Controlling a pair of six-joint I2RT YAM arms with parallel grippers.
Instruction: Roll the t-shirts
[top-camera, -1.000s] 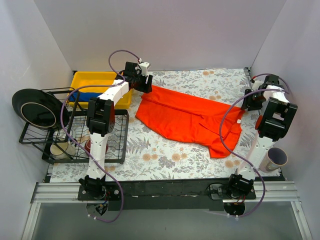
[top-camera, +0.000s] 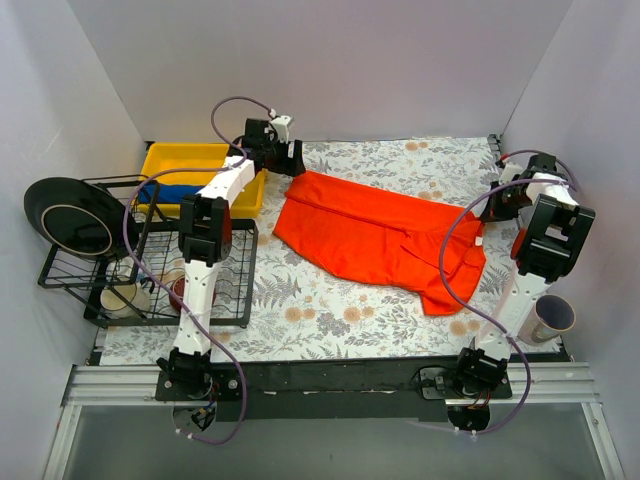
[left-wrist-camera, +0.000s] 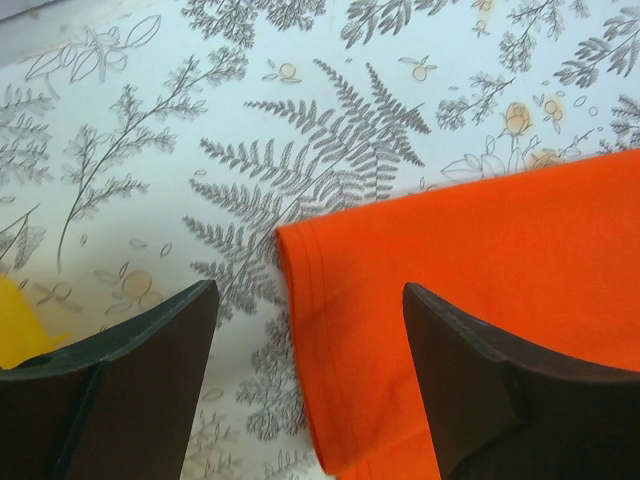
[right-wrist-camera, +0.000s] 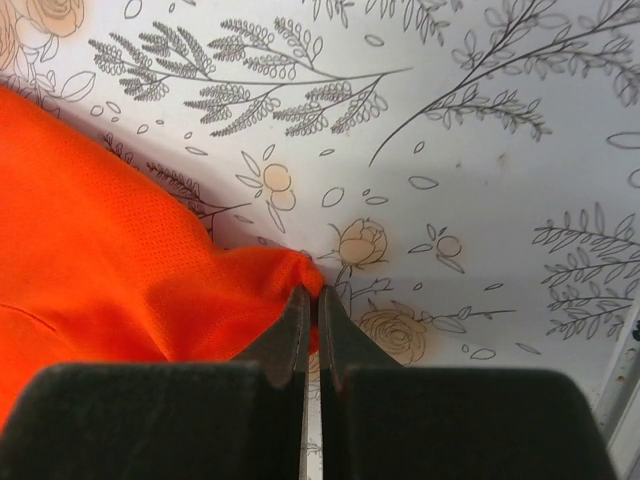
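An orange-red t-shirt (top-camera: 360, 235) lies spread on the patterned cloth, its back edge folded over in a long strip. In the left wrist view, the shirt's corner (left-wrist-camera: 340, 290) lies between the spread fingers of my left gripper, which is open above it. At the shirt's far right corner, my right gripper is shut on a pinch of the fabric (right-wrist-camera: 240, 290). A small white tag (top-camera: 479, 241) shows near the right edge of the shirt.
A yellow bin (top-camera: 185, 155) with a blue rolled cloth (top-camera: 178, 193) stands at the back left. In front of it is a black dish rack (top-camera: 235, 290) with a pan (top-camera: 75, 215) and mugs. A cup (top-camera: 548, 318) sits at the right front. Patterned cloth lies bare in front of the shirt.
The shirt has shifted very slightly to the right, but the right gripper's corner has moved to the left. My left gripper has moved toward the back.
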